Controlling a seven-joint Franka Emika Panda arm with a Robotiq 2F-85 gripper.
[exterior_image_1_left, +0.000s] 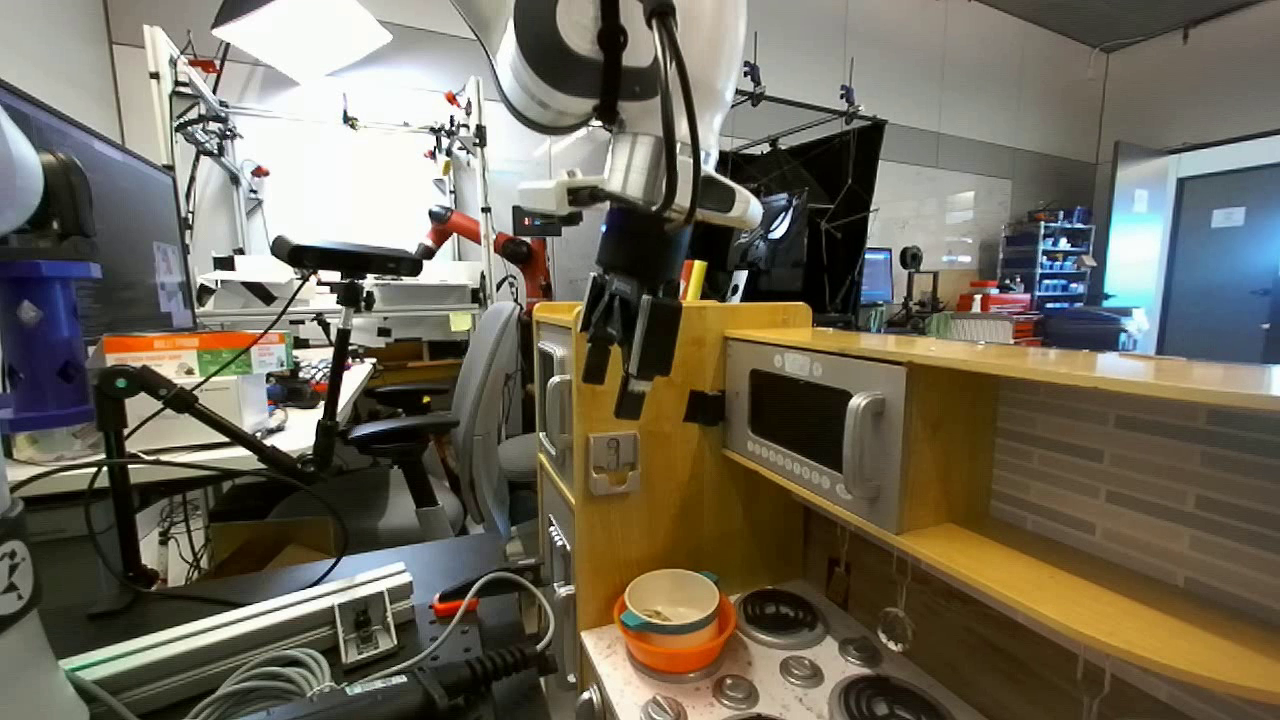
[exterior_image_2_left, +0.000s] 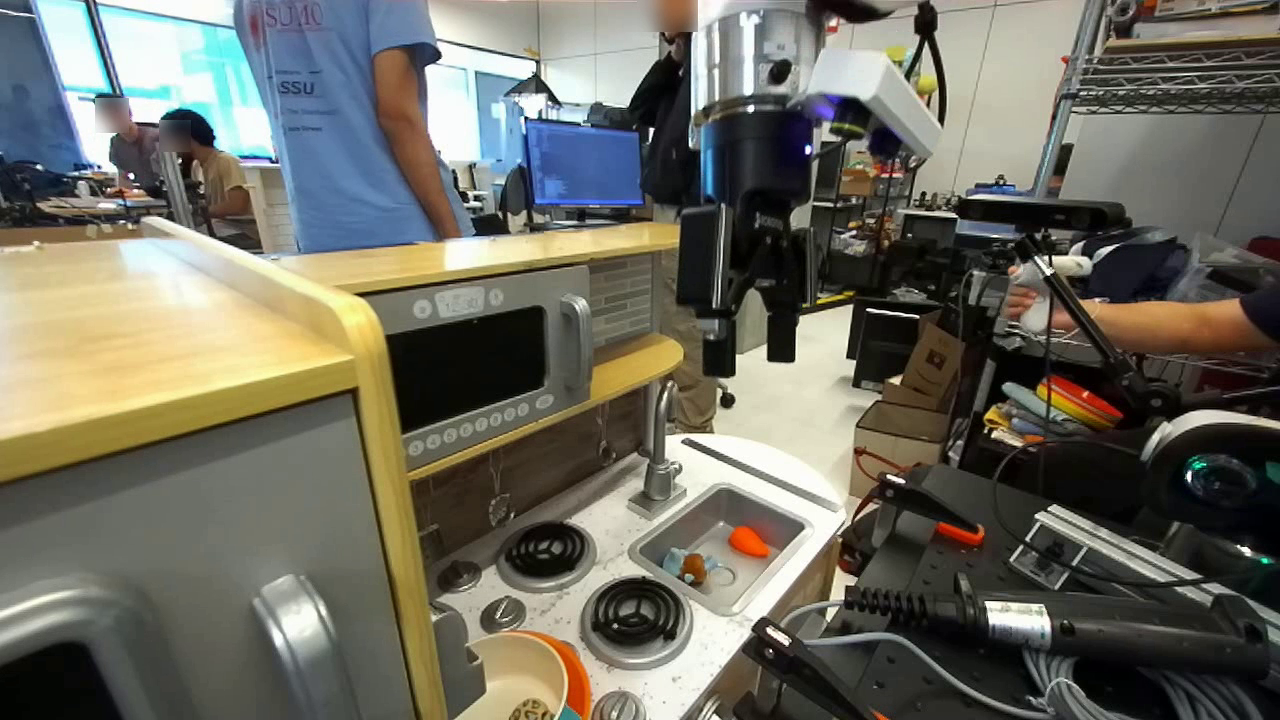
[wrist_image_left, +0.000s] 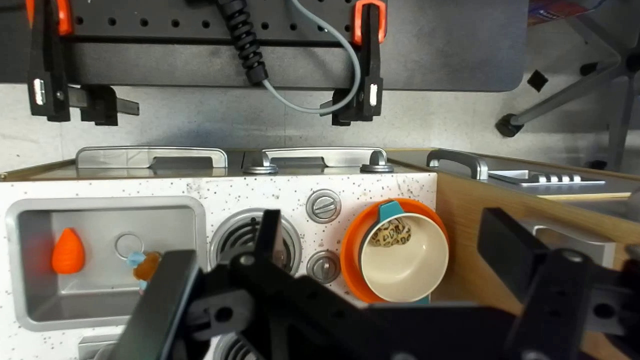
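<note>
My gripper (exterior_image_1_left: 608, 382) hangs open in the air, well above the toy stove, its fingers pointing down and nothing between them. In the wrist view its dark fingers spread wide at the bottom of the picture. Below, a cream pot (wrist_image_left: 408, 264) with teal handles sits inside an orange bowl (wrist_image_left: 354, 255) at the stove's corner. A small spotted thing (wrist_image_left: 391, 233) lies in the pot. In the grey sink (exterior_image_2_left: 720, 600) are an orange carrot-like toy (exterior_image_2_left: 750, 541) and a blue and brown toy (exterior_image_2_left: 686, 566) with a ring.
A wooden side panel (exterior_image_1_left: 672, 504) rises right beside the pot and bowl. The toy microwave (exterior_image_1_left: 816, 420) and a shelf (exterior_image_1_left: 1080, 600) overhang the back of the stove. A faucet (exterior_image_2_left: 659, 456) stands behind the sink. A black table (exterior_image_2_left: 912, 600) with clamps and cables lies along the front.
</note>
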